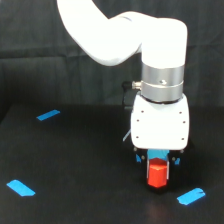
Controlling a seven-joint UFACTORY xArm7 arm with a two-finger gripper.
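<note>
A white robot arm reaches down from the top, ending in a white gripper housing (pixel 157 158) low over the table. A red block (pixel 157 172) sits directly below the housing, between small blue finger parts at either side; a blue piece shows behind or above it. Whether the fingers press on the block is hard to tell.
The dark table (pixel 80 170) is mostly clear to the left. Blue tape strips lie at the lower left (pixel 21 188), lower right (pixel 190 196) and back left (pixel 48 114). A dark curtain hangs behind.
</note>
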